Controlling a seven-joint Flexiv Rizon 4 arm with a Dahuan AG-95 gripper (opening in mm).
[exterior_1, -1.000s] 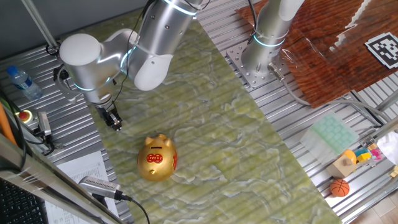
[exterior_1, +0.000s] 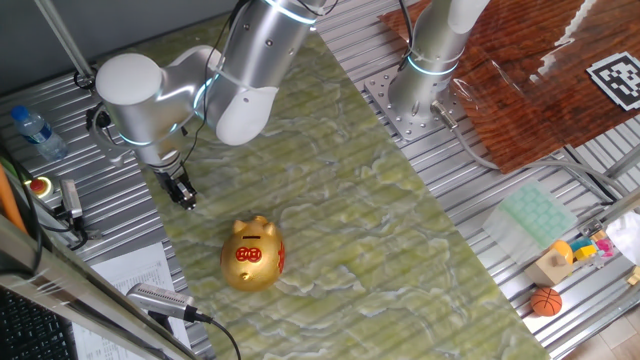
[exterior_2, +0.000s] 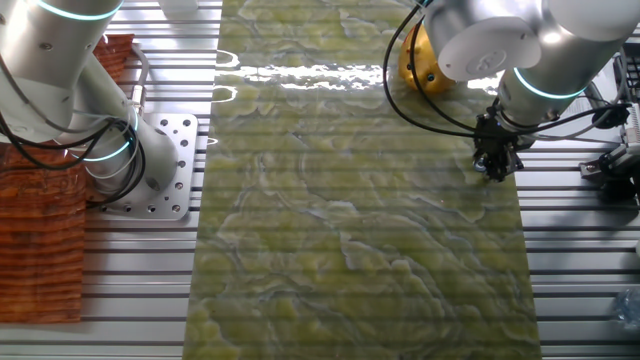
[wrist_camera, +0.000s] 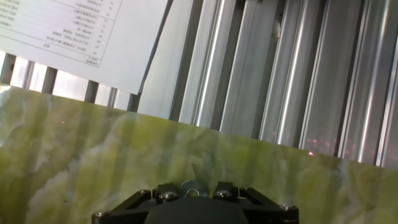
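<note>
A gold piggy bank (exterior_1: 252, 256) with red markings and a dark slot on top stands on the green marbled mat (exterior_1: 370, 250). In exterior view 2 the piggy bank (exterior_2: 428, 62) is partly covered by the arm and its cables. My black gripper (exterior_1: 188, 200) points down near the mat's edge, to the upper left of the bank and apart from it. At the bottom of the wrist view, a small round grey piece (wrist_camera: 193, 189) shows between the dark finger parts; whether it is gripped is unclear. How far the fingers stand apart cannot be made out.
Printed paper (wrist_camera: 81, 37) lies on the ribbed metal table beside the mat. A water bottle (exterior_1: 38, 132) is at the far left. A pale green box (exterior_1: 528, 215), a small basketball (exterior_1: 545, 302) and blocks sit off to the right. Most of the mat is bare.
</note>
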